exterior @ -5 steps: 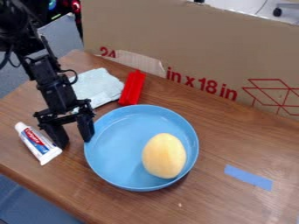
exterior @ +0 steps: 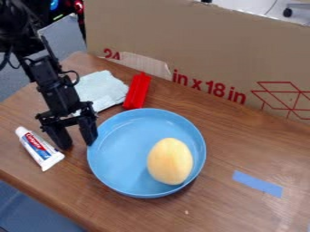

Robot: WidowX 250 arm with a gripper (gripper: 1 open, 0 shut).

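My black gripper [exterior: 75, 136] is low over the wooden table, just left of the blue plate's rim, its fingers pointing down and apart with nothing seen between them. A yellow oval object [exterior: 169, 161] rests on the right part of the blue plate [exterior: 121, 154]. A white toothpaste tube [exterior: 39, 147] lies diagonally to the left of the gripper. Behind the arm are a folded pale cloth [exterior: 101, 89] and an upright-angled red object [exterior: 137, 91] just beyond the plate.
A large cardboard box [exterior: 218, 54] stands along the back of the table. A strip of blue tape [exterior: 256, 184] is stuck on the bare wood at the right. The table [exterior: 242, 145] is clear on that side; its edge runs along the lower left.
My gripper has shifted very slightly over the last second. The plate, yellow object, tube and other objects have not visibly moved.
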